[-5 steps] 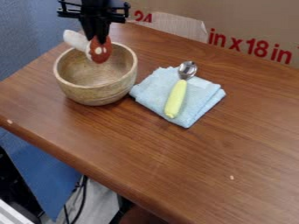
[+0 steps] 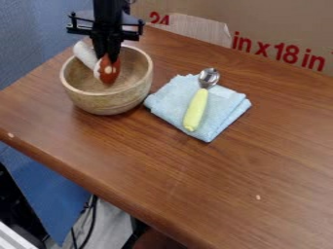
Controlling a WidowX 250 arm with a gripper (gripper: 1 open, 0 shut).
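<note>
My black gripper (image 2: 108, 53) reaches down from the top left into a wooden bowl (image 2: 101, 97). Just below its fingers is a red-brown oblong object (image 2: 108, 72) with light spots, inside the bowl, apparently held by the gripper, though the fingertips are hard to make out. A white object (image 2: 85, 54) leans on the bowl's left side behind it. Right of the bowl, a folded light blue cloth (image 2: 224, 114) carries a spoon with a pale yellow handle (image 2: 197, 109).
The wooden table (image 2: 221, 195) is clear at the front and right. Its left edge drops away beside the bowl. A cardboard box (image 2: 274, 34) stands behind the table.
My gripper has moved down into the bowl, and the red-brown object has gone lower with it. The cloth and spoon are unchanged.
</note>
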